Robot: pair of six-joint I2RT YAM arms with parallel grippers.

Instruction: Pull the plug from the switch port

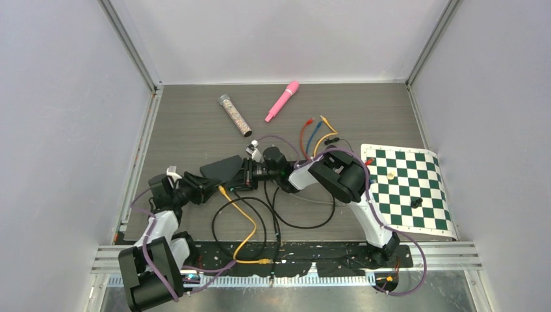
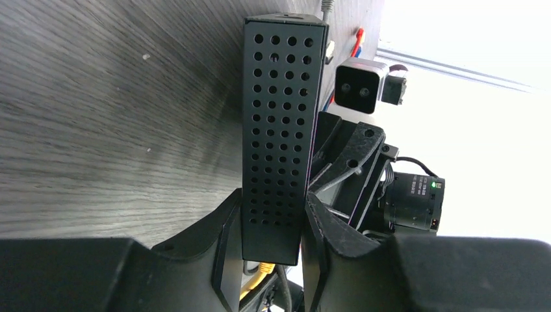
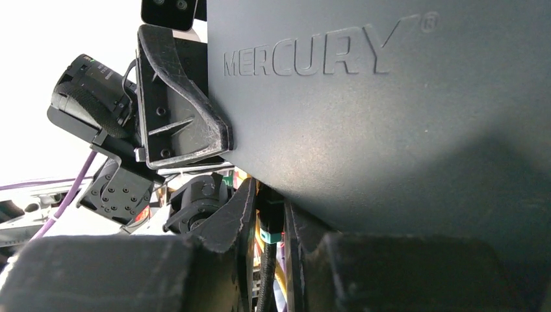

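The black Mercury switch (image 1: 221, 167) lies between both arms, its perforated end (image 2: 279, 130) facing up the left wrist view and its lettered face filling much of the right one. My left gripper is closed on the switch's body. My right gripper has its fingers around a black plug (image 3: 271, 218) with a teal band at the switch's lower edge, its cable hanging down. Whether the plug is seated in the port is hidden. Yellow and black cables (image 1: 237, 208) run toward the table's front.
A pink microphone (image 1: 282, 101) and a bead-filled tube (image 1: 235, 116) lie at the back. Loose coloured plugs (image 1: 308, 122) are behind the right arm, and a checkered board (image 1: 406, 195) is at the right. The back left table is clear.
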